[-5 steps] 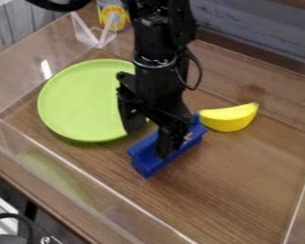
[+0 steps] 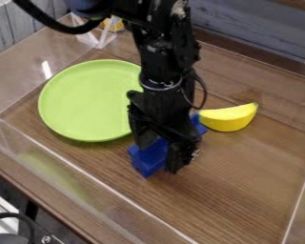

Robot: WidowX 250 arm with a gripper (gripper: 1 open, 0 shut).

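My black gripper point(image 2: 162, 129) hangs from above at the middle of the view, low over a blue block or tray point(image 2: 148, 160) on the wooden table, hiding much of it. The fingertips are dark and overlap the blue piece, so whether they touch it is unclear.
A green plate point(image 2: 79, 105) lies to the left. A yellow banana point(image 2: 229, 118) lies right of the gripper. A can point(image 2: 113, 24) stands at the back, partly hidden. Clear plastic edges run along the left, and bare wood point(image 2: 232, 186) is free at the front right.
The gripper has moved slightly right and lower over the blue piece, covering more of it. The plate and banana look unmoved.
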